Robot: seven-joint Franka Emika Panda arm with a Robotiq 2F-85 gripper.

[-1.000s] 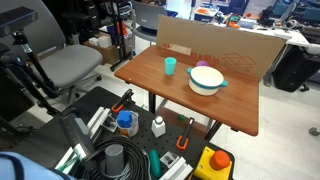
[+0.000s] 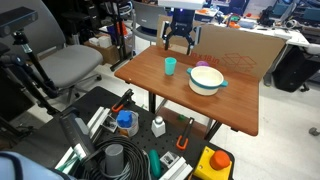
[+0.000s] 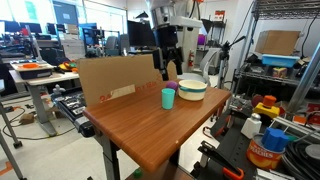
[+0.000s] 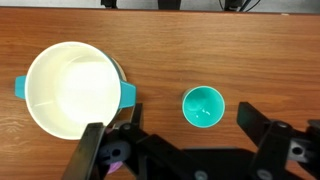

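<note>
On the wooden table (image 2: 140, 72) stands a turquoise cup (image 2: 170, 66), upright. To its right in the first exterior view is a white pot (image 2: 206, 80) with turquoise handles; it looks empty from above in the wrist view. My gripper (image 2: 179, 46) is open and points down above the far part of the table, apart from the cup. In the wrist view the cup (image 4: 203, 106) shows between the two spread fingers, below them. A purple item (image 2: 203, 64) sits by the pot, mostly hidden by a finger in the wrist view.
A cardboard panel (image 2: 235, 48) stands along the table's far side. In front of the table is a dark cart with bottles, a yellow-orange item (image 2: 220, 160) and coiled cable. Bare wood surrounds the cup.
A second ago no gripper showed over the table. A second ago it was not visible in the first exterior view and now it appears at the top, left of the pot. Cup and pot have stayed put.
</note>
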